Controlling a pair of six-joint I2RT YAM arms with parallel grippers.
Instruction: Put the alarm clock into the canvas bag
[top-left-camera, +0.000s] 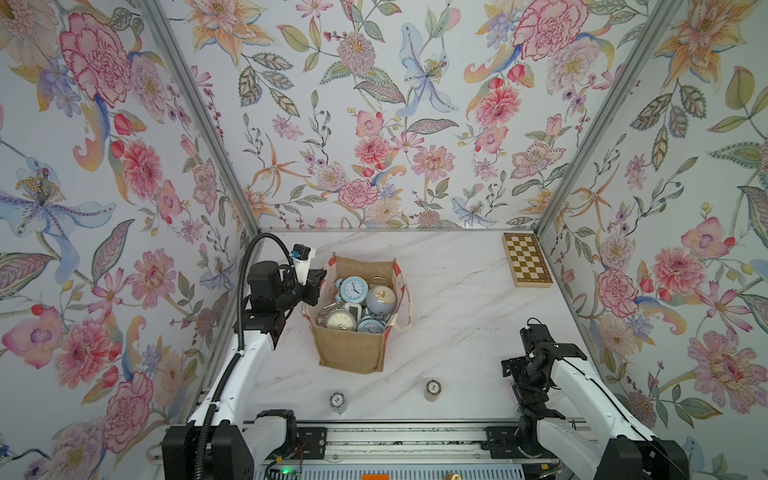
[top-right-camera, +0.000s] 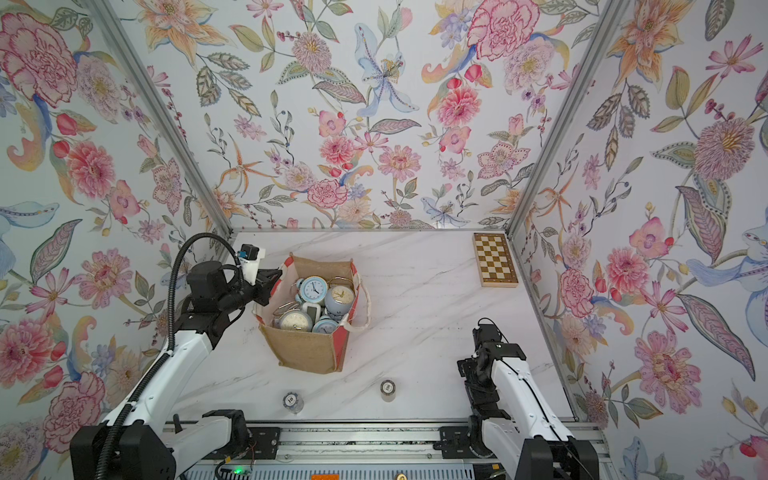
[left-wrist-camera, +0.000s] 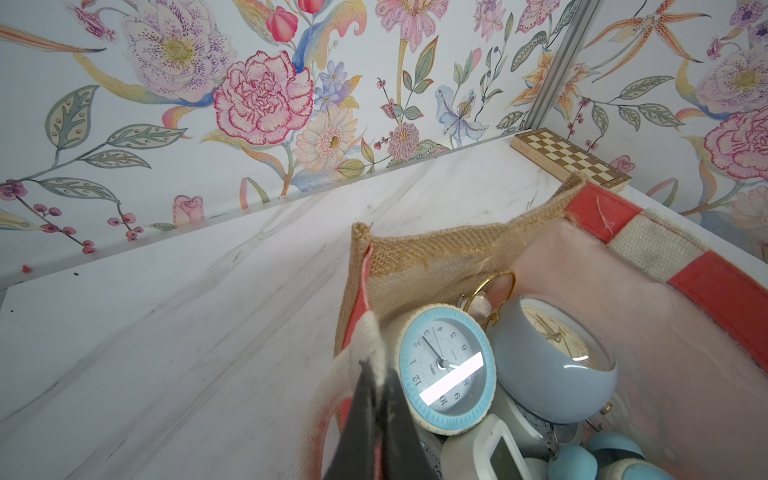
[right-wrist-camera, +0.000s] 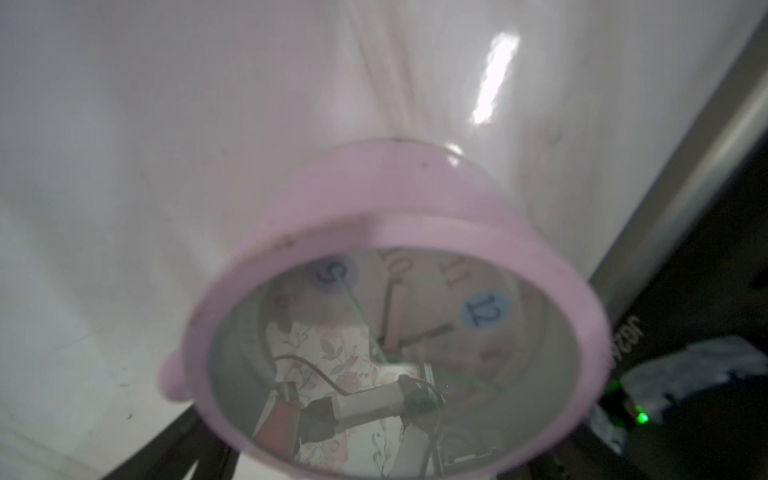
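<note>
A pink alarm clock (right-wrist-camera: 384, 188) fills the middle of the right wrist view, its glass face toward the camera; in the top views my right arm mostly hides it. Low over it at the front right, my right gripper (top-left-camera: 516, 382) is open, with dark fingers (right-wrist-camera: 209, 449) on either side of the clock. The brown canvas bag (top-left-camera: 349, 352) stands open at centre left, full of clocks such as a light blue one (left-wrist-camera: 446, 368). At its left rim, my left gripper is shut on the bag's pale handle (left-wrist-camera: 366, 340).
Two small cylindrical objects, one on the left (top-left-camera: 338, 401) and one at centre (top-left-camera: 433, 390), stand near the front edge. A chessboard box (top-left-camera: 527, 260) lies at the back right. Bare marble table (top-left-camera: 456, 312) separates the bag from my right arm.
</note>
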